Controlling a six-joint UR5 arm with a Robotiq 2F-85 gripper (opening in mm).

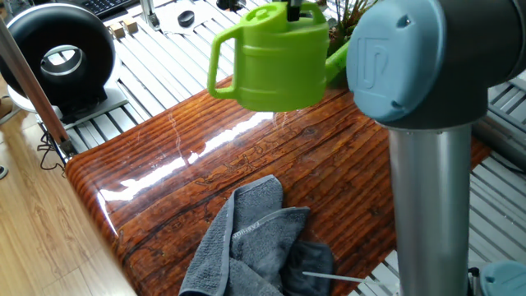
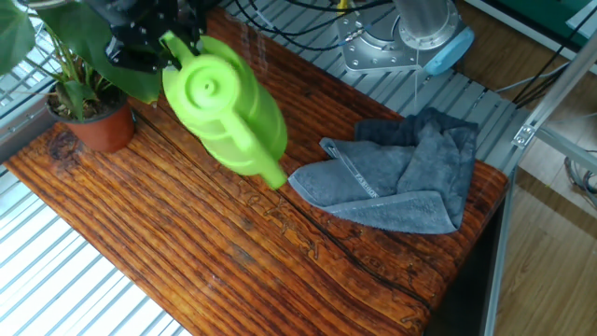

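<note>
A bright green watering can hangs in the air over the far part of the wooden table, close to upright in exterior view 1, with its loop handle out to the left. In exterior view 2 the same watering can appears from above, its lid up. My black gripper is shut on the can near its top; the exact contact of the fingers is hard to make out. Only a dark bit of the gripper shows at the can's top in exterior view 1. Part of the spout shows behind the can's right side.
A potted plant stands at the table corner beside the gripper. On the table lies a crumpled grey towel. Bare wood fills much of the table. A black ring-shaped device stands beyond its left edge.
</note>
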